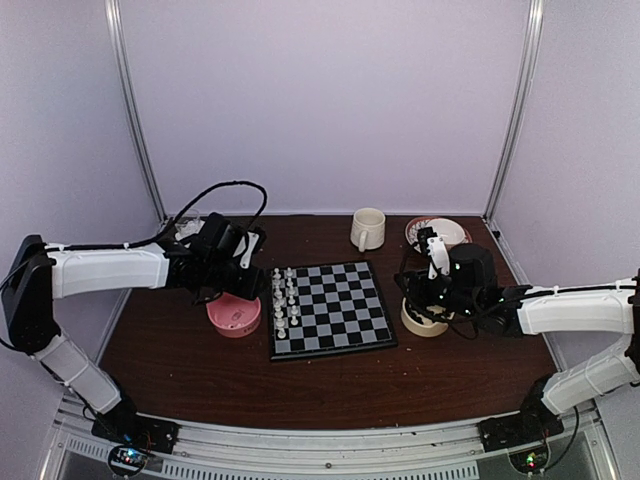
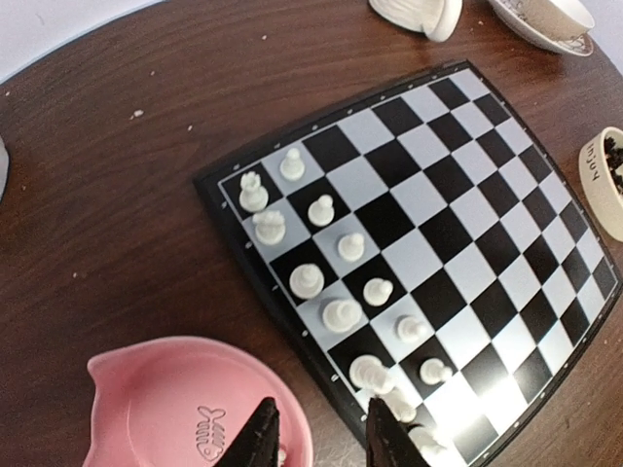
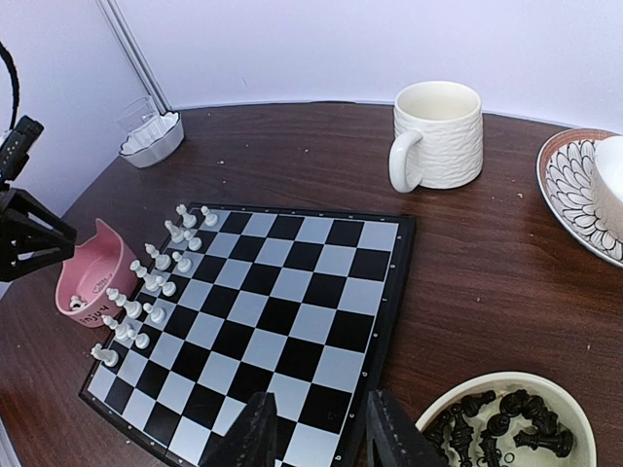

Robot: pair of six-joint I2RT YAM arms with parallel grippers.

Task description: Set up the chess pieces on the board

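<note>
The chessboard [image 1: 340, 310] carries white pieces [image 3: 156, 280] in two rows along its left side; its other squares are bare. My left gripper is raised over the pink bowl [image 2: 165, 399] beside the board, fingers apart and nothing held; a white piece shows in that bowl. My right gripper is over the board's right edge near the cream bowl [image 3: 506, 384] of black pieces, its fingers apart with nothing seen between them.
A white mug [image 1: 368, 228] stands behind the board, a patterned plate [image 3: 569, 195] with a white bowl at back right. The front of the table is clear.
</note>
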